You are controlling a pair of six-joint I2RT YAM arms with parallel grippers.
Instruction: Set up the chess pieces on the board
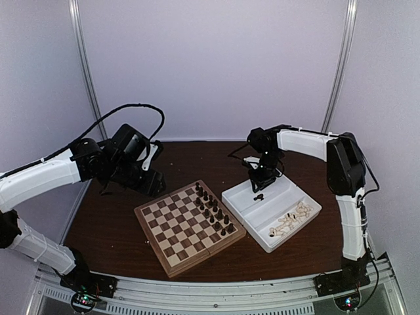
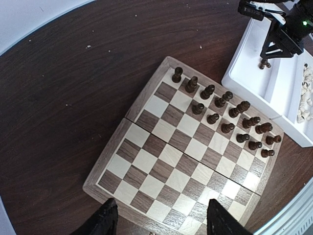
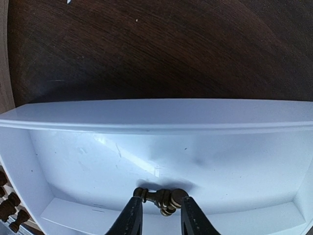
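The wooden chessboard holds several dark pieces along its right side. Dark pieces lie on their sides in the back compartment of the white tray. My right gripper hangs over them, its fingers apart with the pieces visible between and beyond the tips. My left gripper is held raised above the left of the board, its fingers wide apart with nothing between them. Pale pieces lie jumbled in the tray's front compartment.
The dark table is bare to the left of and behind the board. The tray sits just right of the board. Walls enclose the table on the back and sides.
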